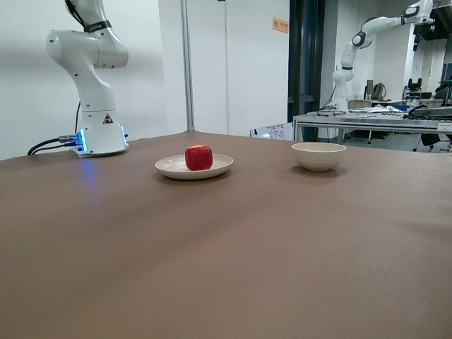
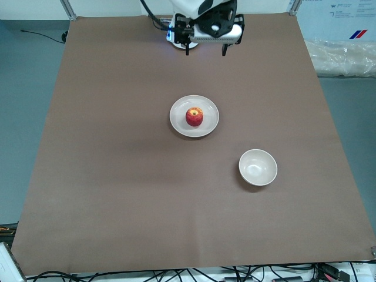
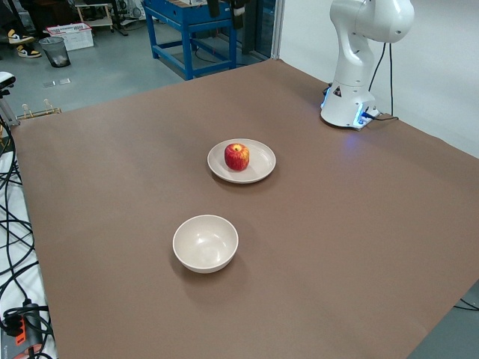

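Observation:
A red apple (image 2: 194, 116) rests on a white plate (image 2: 179, 124) near the middle of the brown table (image 2: 129, 194). An empty white bowl (image 2: 258, 167) stands apart from the plate, lower right in the left view. My gripper (image 2: 205, 51) hangs high over the far end of the table, well away from plate and bowl, its two fingers spread apart with nothing seen between them. In the top and right views I see the apple (image 1: 198, 157) (image 3: 236, 156) and bowl (image 3: 206, 244), but the gripper is out of frame in the top view and only its fingertips show at the top edge of the right view.
My arm's base (image 3: 347, 105) stands at the table's far edge by a white wall. Cables (image 2: 64, 276) run along the near edge, off the tabletop. The rest of the tabletop is clear.

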